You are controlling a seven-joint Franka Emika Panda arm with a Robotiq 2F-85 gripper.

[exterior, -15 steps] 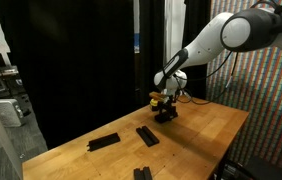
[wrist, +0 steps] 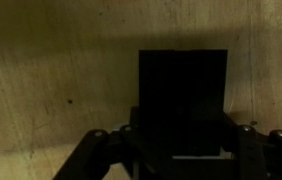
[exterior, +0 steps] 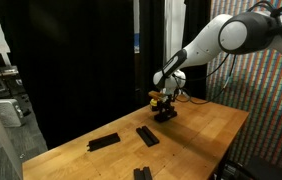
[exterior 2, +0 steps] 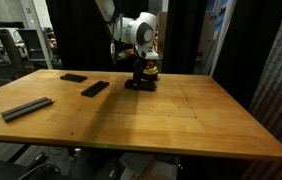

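Observation:
At the far side of the wooden table, my gripper [exterior: 163, 106] points down and is shut on a black block [wrist: 182, 80]. In the wrist view the block's dark rectangular face reaches out from between the dark fingers, with wood grain around it. Exterior view 2 shows the black block [exterior 2: 139, 86] low beneath the gripper, at or very near the tabletop; contact with the table cannot be made out. Something yellow [exterior 2: 151, 70] shows just by the gripper, too small to identify.
Separate black bars lie on the table [exterior: 76, 165]: one at the left [exterior: 104, 142], one nearer the middle [exterior: 147, 135], and one at the near edge [exterior: 142, 173]. In exterior view 2 the right half of the tabletop [exterior 2: 211, 110] is bare. Black curtains hang behind.

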